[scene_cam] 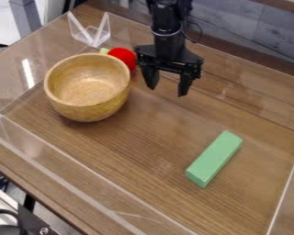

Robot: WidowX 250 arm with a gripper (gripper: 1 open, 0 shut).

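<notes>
My black gripper [167, 75] hangs at the top centre over the wooden table [125, 170], open, its fingers low near the surface. Just left of it is a red round object [122, 57], partly behind a yellow-orange bowl [85, 87] that sits at the left. A green rectangular block [213, 159] lies at the lower right.
A small clear, angular object [91, 30] stands at the back left, with cables beyond the table's edge. A grey wall runs along the back right. The middle and right of the table are mostly bare.
</notes>
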